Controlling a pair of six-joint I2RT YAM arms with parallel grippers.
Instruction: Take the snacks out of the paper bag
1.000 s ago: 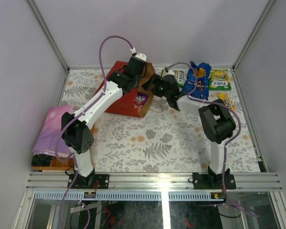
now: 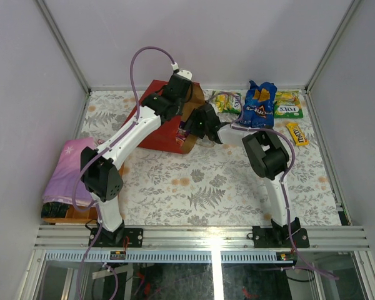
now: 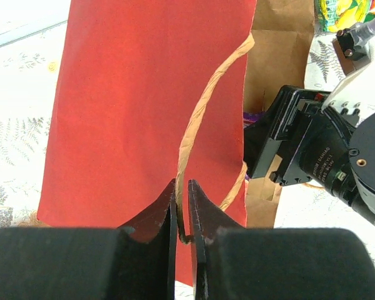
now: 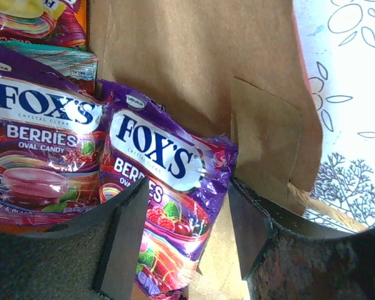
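Note:
The red paper bag (image 2: 159,134) lies on its side, brown interior facing right. My left gripper is shut at its back, the twisted paper handle (image 3: 197,119) running down to its fingertips. My right gripper has reached into the bag's mouth, fingers parted around the upper part of a purple FOX'S berries pouch (image 4: 156,156); whether they touch it I cannot tell. Another FOX'S pouch (image 4: 37,150) lies left of it, with a colourful packet (image 4: 37,19) above.
Blue packets (image 2: 257,103), green packets (image 2: 287,109) and a yellow packet (image 2: 297,133) lie at the back right. A pink cloth bundle (image 2: 65,169) sits on a container at left. The front middle table (image 2: 200,187) is clear.
The right arm has moved left into the bag's opening, its gripper now over the FOX'S pouches. The left arm is unchanged.

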